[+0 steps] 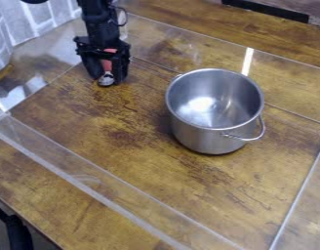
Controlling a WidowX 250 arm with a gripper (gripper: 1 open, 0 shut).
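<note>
The black robot gripper (pixel 101 59) hangs at the upper left of the camera view, low over the wooden table. Between and behind its fingers is a small red object (pixel 109 62) with a pale, shiny part at its bottom. The gripper covers much of it, and I cannot tell whether the fingers are closed on it.
A large steel pot (pixel 215 109) with wire handles stands on the right half of the wooden table. The front and left-centre of the table are clear. Clear plastic edging runs along the left, lower and right sides.
</note>
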